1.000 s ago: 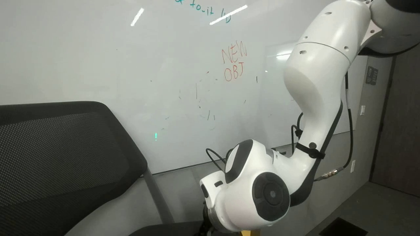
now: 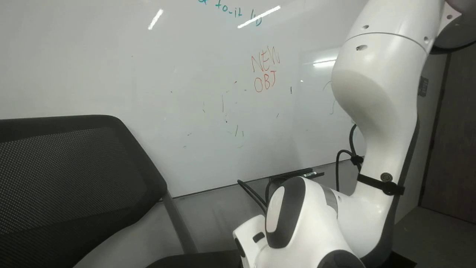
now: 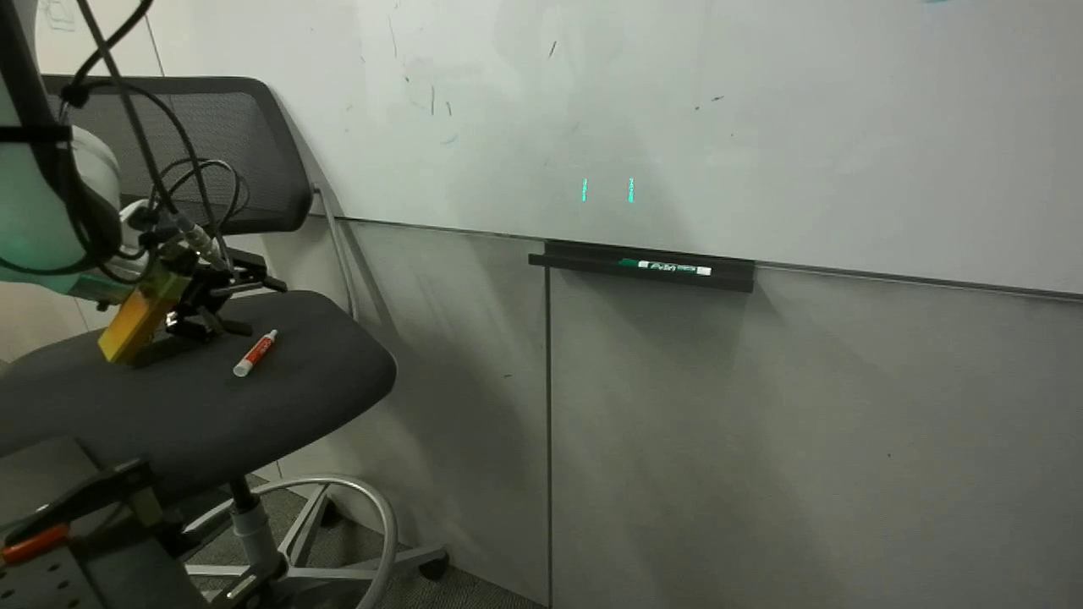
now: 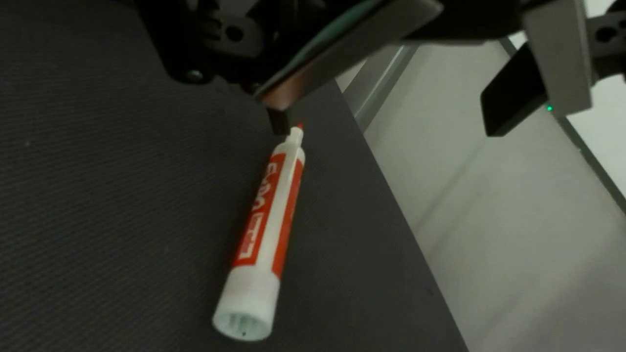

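Observation:
A white marker with a red label (image 4: 267, 217) lies on the dark chair seat (image 4: 117, 234), its small red tip pointing towards the gripper side in the wrist view. In exterior view 2 the same marker (image 3: 255, 353) rests near the seat's right part. My gripper stands open, with bare wall and seat edge showing between its widely parted fingers. One dark fingertip (image 4: 279, 121) appears right by the marker's tip; whether they touch I cannot tell. From exterior view 2 the gripper (image 3: 208, 316) is low over the seat, just behind and left of the marker.
The mesh chair back (image 2: 76, 174) rises beside the arm. Behind it is a whiteboard (image 2: 178, 53) with writing. A black tray (image 3: 650, 272) holding a green marker (image 3: 665, 267) is fixed at the board's lower edge. Cables (image 3: 173, 122) loop round the wrist.
In exterior view 1 the arm has moved down and to the right. The chair has not moved.

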